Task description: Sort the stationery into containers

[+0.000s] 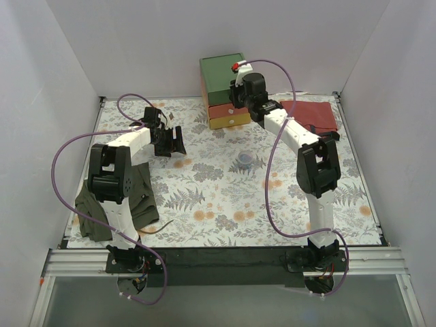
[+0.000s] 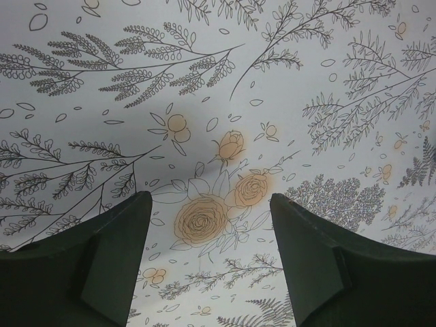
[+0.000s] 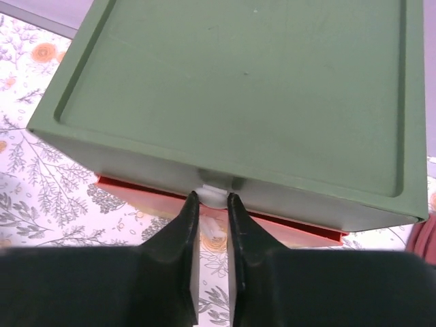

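A green-topped drawer box (image 1: 219,71) with orange and yellow drawers stands at the back centre. My right gripper is at the green drawer's white knob (image 3: 212,197), its fingertips close together on it; whether they grip it is hard to tell. An orange drawer (image 3: 143,201) shows below. My left gripper stands open over the patterned surface at left, nothing between its fingers.
A small clear round item (image 1: 245,159) lies mid-table. A red cloth (image 1: 310,112) is at back right, with dark items beside it. Dark fabric (image 1: 102,214) lies at front left. The centre is largely clear.
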